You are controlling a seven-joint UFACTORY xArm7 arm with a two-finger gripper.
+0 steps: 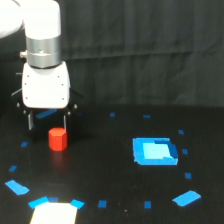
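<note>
A small red object [58,139] sits on the black table at the left. Just above it is the white gripper [48,117], its two dark fingers apart on either side, with nothing visible held between them. The gripper's tips are above the red object's top.
A blue-bordered shape with a light blue centre [155,151] lies on the right. Small blue tape marks are scattered over the black table [110,180]. A pale object [54,213] is at the bottom left. The middle of the table is clear.
</note>
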